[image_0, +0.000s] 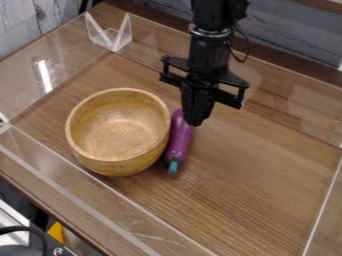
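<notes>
A tan bowl (114, 125) sits on the wooden table at the left of the middle. Just to its right lies a purple object with a teal tip (179, 145), lengthwise toward the front, close against the bowl's side. My black gripper (195, 110) hangs above the upper end of the purple object, shut; nothing shows held in it, though the dark fingers are hard to make out and whether they touch the object is unclear.
A clear wire or plastic holder (110, 30) stands at the back left. The right and front of the table (261, 180) are bare. A small yellow item (56, 230) shows beyond the lower left edge.
</notes>
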